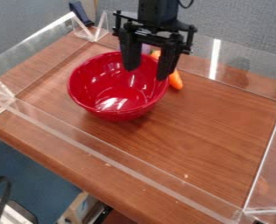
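Observation:
A black gripper (147,54) hangs at the top centre, over the back rim of a glossy red bowl (116,95). Its two fingers stand apart, open, with nothing visible held between them. An orange carrot-like object (175,79) lies on the wooden table behind the right side of the bowl, partly hidden by the gripper.
The wooden table (199,149) is bordered by clear plastic walls (14,102). The front and right of the table are bare. A dark object sits outside at the back left, and a black cable at the lower left.

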